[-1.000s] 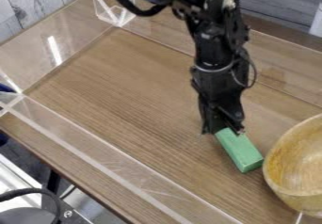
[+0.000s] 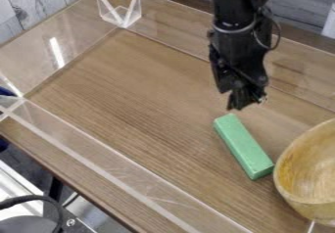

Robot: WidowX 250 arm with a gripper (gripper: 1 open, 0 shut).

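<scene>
A green rectangular block point(image 2: 242, 145) lies on the wooden table to the lower right, beside a large tan bowl point(image 2: 309, 173) at the right edge. Above the block, apart from it, hangs my black gripper point(image 2: 242, 97) on the arm that comes down from the top. I cannot tell how far its fingers stand apart; no held object shows.
A clear plastic rim runs along the table's point(image 2: 131, 119) left and back edges. Cables point(image 2: 39, 212) show at the lower left corner. The middle and left of the table are clear.
My gripper has moved up and away from the green block, which it was at a second ago. The block shows more fully now.
</scene>
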